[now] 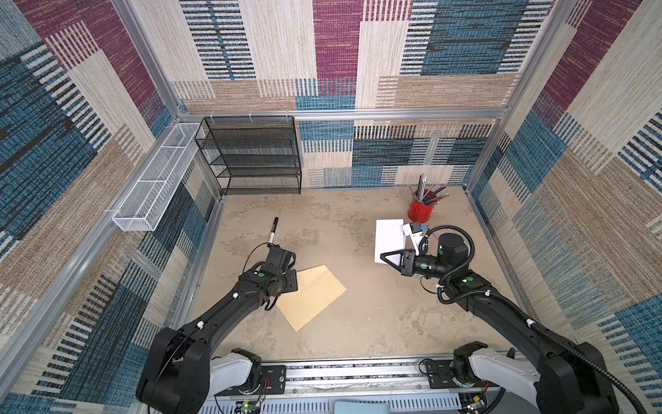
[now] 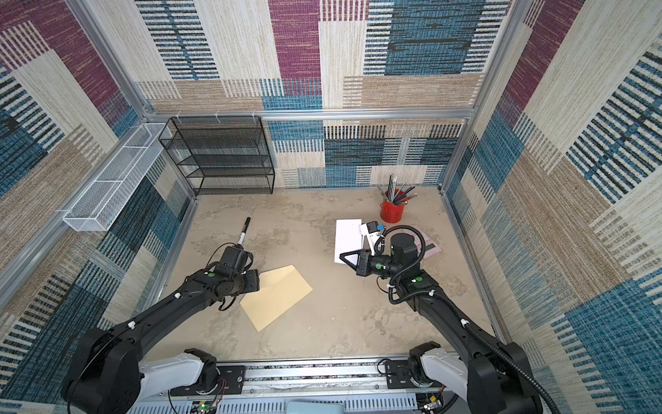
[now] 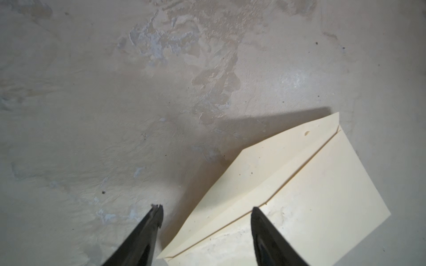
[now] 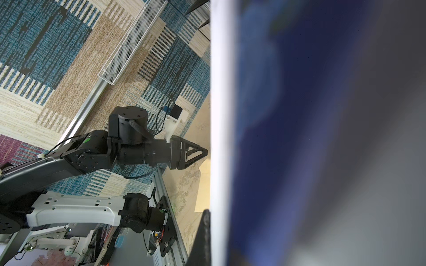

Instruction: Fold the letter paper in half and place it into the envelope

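My left gripper is part open with nothing between its fingers, over the cream envelope (image 1: 310, 296) at the table's left; its flap edge stands raised in the left wrist view (image 3: 266, 164). My right gripper (image 1: 386, 256) is shut on the white paper (image 1: 389, 234), held up at the right of the table; in the right wrist view it shows as a white edge close to the camera, with a blurred dark blue shape beside it.
A red pen cup (image 1: 419, 210) stands at the back right, a marker (image 2: 244, 227) lies at left, and a black mesh rack (image 1: 251, 155) is at the back. A pink item (image 2: 427, 245) lies partly behind the right arm. The middle of the table is clear.
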